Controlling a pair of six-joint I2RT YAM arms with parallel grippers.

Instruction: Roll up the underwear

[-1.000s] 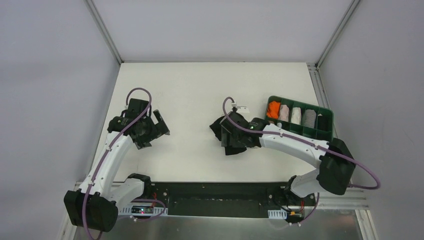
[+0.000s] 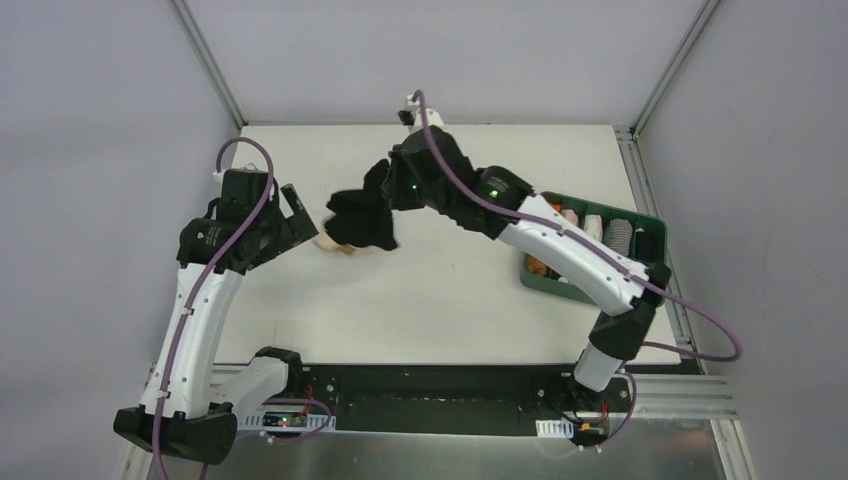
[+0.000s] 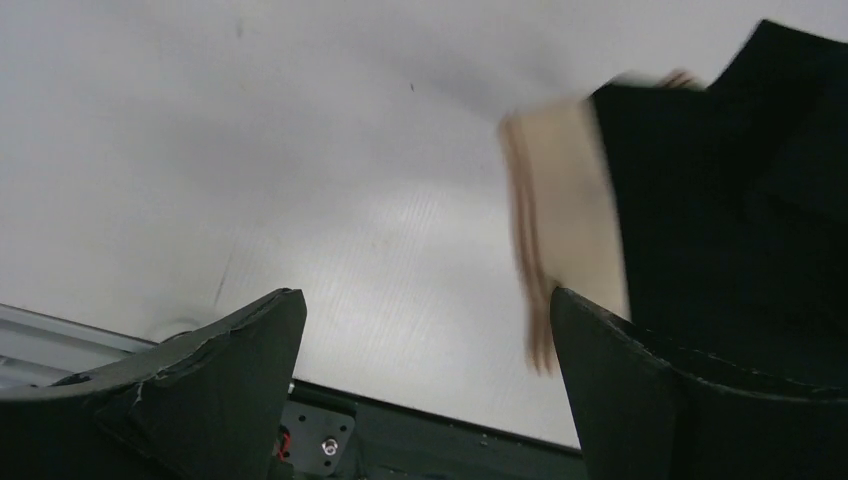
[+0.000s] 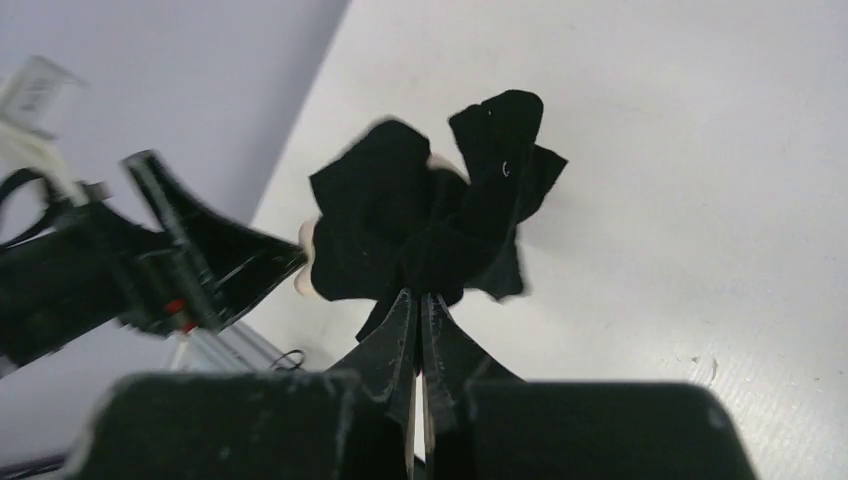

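Black underwear with a beige waistband hangs bunched from my right gripper, which is shut on it. In the top view the dark underwear (image 2: 362, 218) spreads out to the left of that gripper, above the table's upper left part. Its beige band (image 3: 570, 185) shows blurred in the left wrist view, close by the right finger there. My left gripper stands open at the left of the table, its fingers wide apart. Mostly white tabletop shows between them, with the dark rail at the table's front edge low down and a bit of the band near the right one.
A green divided box (image 2: 528, 275) with several rolled items stands at the right of the table, partly behind my right arm. The white tabletop (image 2: 430, 310) is clear in the middle and front.
The right arm has lifted the underwear off the table's right middle and swung it left and up in the top view. My left arm has drawn back slightly to the left.
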